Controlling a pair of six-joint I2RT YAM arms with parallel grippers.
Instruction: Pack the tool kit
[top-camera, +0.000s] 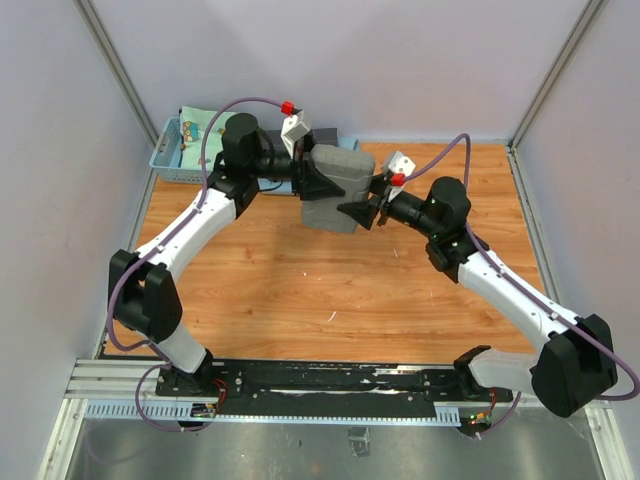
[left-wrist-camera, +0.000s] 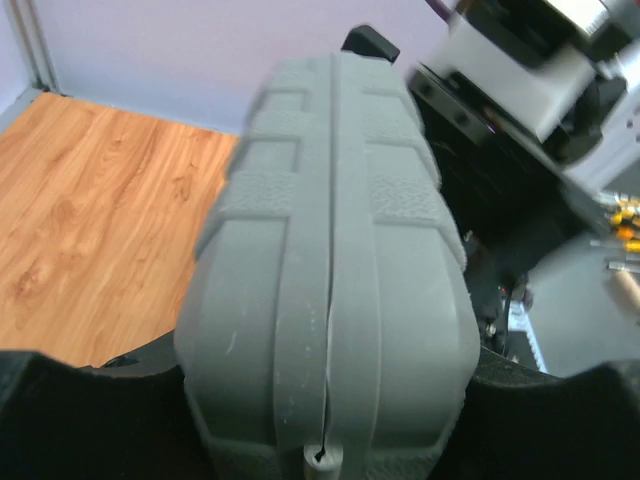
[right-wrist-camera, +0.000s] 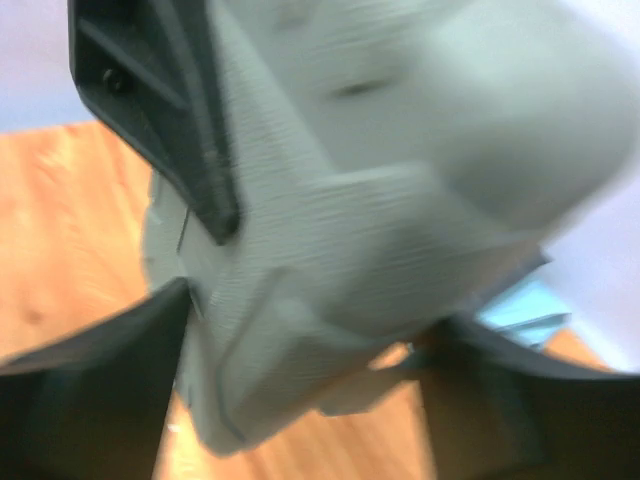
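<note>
A closed grey tool case (top-camera: 333, 213) is held up over the middle of the table, tilted. My left gripper (top-camera: 318, 180) is shut on it from the left. In the left wrist view the ridged case (left-wrist-camera: 250, 290), with a seam down its middle, sits between dark fingers. At the case's right side is my right gripper (top-camera: 362, 208), its fingers apart. A corner of the case (right-wrist-camera: 290, 230) comes between them in the right wrist view, blurred; firm contact cannot be made out. One black left finger (right-wrist-camera: 190, 120) lies along the case there.
At the back left stands a light-blue basket (top-camera: 163, 163) with a green and white cloth (top-camera: 200, 135) in it. Behind the case are a dark panel (top-camera: 325, 137) and a blue container, partly hidden. The wooden table (top-camera: 270, 300) is bare in front and at right.
</note>
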